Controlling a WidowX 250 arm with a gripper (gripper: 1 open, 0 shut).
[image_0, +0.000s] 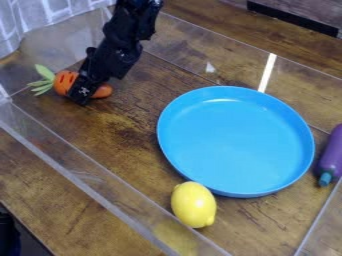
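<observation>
My black gripper (86, 82) reaches down from the top left onto an orange toy carrot (67, 82) with pale green leaves, lying on the wooden table at the left near the clear wall. The fingers are closed on the carrot's body, which they partly hide.
A large blue plate (235, 138) fills the middle right. A yellow lemon (194, 203) lies at the bottom centre, and a purple object (330, 156) at the right edge. Clear walls border the area. Bare wood (120, 130) lies between carrot and plate.
</observation>
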